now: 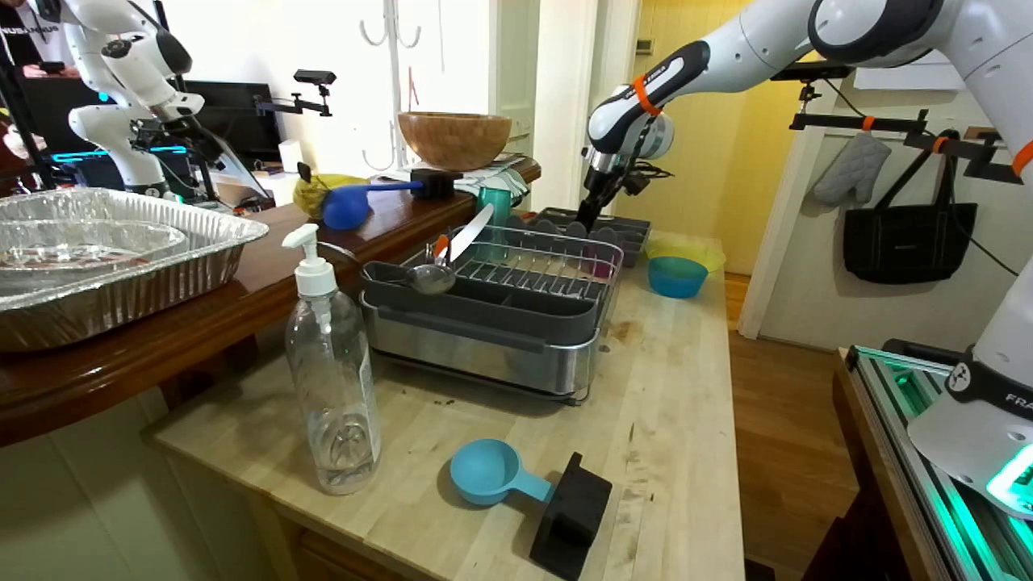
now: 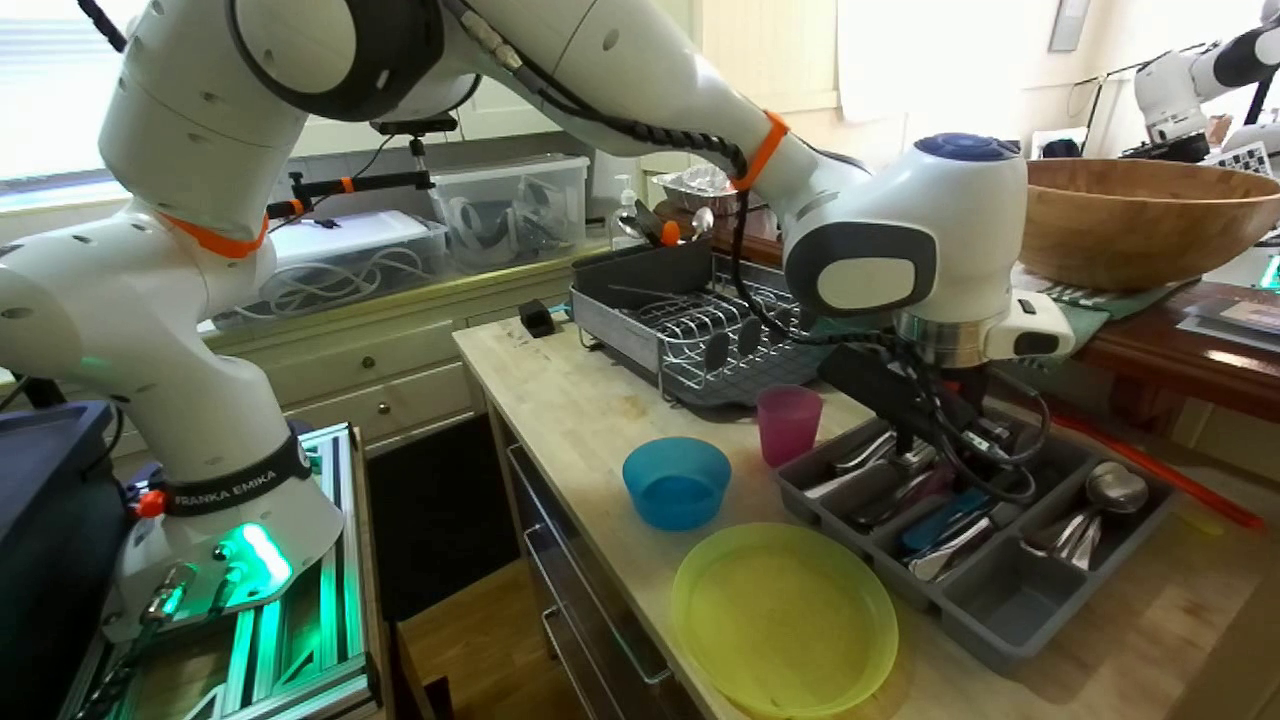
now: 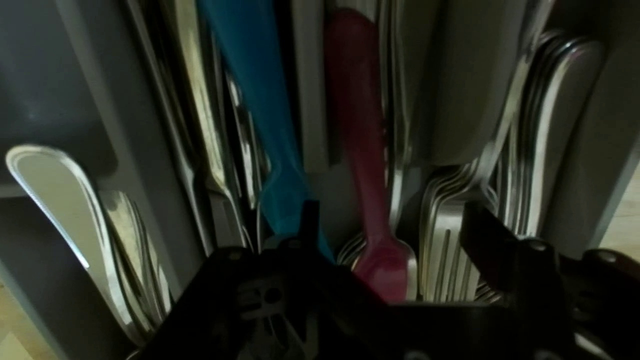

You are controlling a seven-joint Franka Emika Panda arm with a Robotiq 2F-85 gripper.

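Observation:
Seen in the wrist view, my gripper hangs over the cutlery tray with its two dark fingers apart. Between and beyond the fingertips lies a dark red spoon [image 3: 360, 120], its bowl resting on metal spoons. A blue utensil [image 3: 255, 78] lies just left of the left finger. Several stacked forks [image 3: 447, 252] are by the right finger. Nothing appears held, though the lower part of the fingers is very dark. The grey cutlery tray [image 2: 1020, 646] stands on the counter in exterior view 2, under my wrist.
Beside the tray are a pink cup [image 2: 788, 424], a blue bowl [image 2: 675, 498] and a yellow plate [image 2: 786, 618]. The dish rack [image 1: 465, 339] stands farther along the counter. A soap bottle [image 1: 334, 387] and blue scoop [image 1: 487, 471] occupy its other end. A red stick [image 2: 1152, 474] lies behind the tray.

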